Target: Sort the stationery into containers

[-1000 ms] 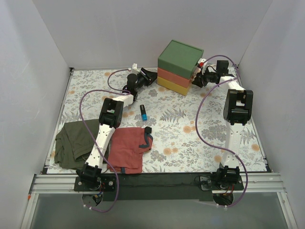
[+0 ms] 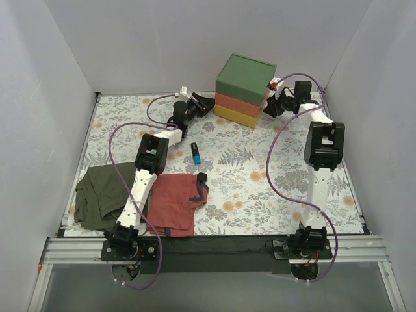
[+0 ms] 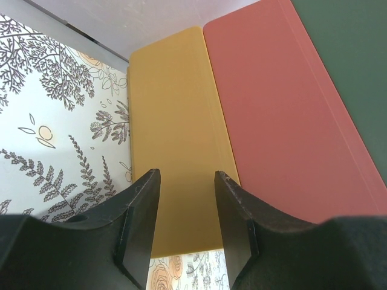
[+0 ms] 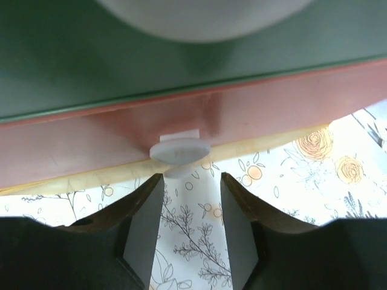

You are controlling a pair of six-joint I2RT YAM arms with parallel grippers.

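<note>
A stacked drawer box [image 2: 246, 81], with green, red and yellow tiers, stands at the back of the table. A dark marker with a blue end [image 2: 195, 153] lies on the cloth in front of it. My left gripper is at the box's left side, open, its fingertips before the yellow tier's wall [image 3: 175, 121]. On the other side, my right gripper is open just below a white knob [image 4: 180, 151] on the red tier [image 4: 121, 130]; nothing shows between its fingers. The drawers' insides are hidden.
A dark green cloth pouch [image 2: 104, 195] and a red cloth pouch [image 2: 175, 201] with a dark strap lie at the front left. The patterned tablecloth [image 2: 260, 195] is clear through the middle and right. White walls close off the back and sides.
The drawer box's right edge has shifted very slightly left. Both arms look nearly unmoved, and the marker and pouches are where they were.
</note>
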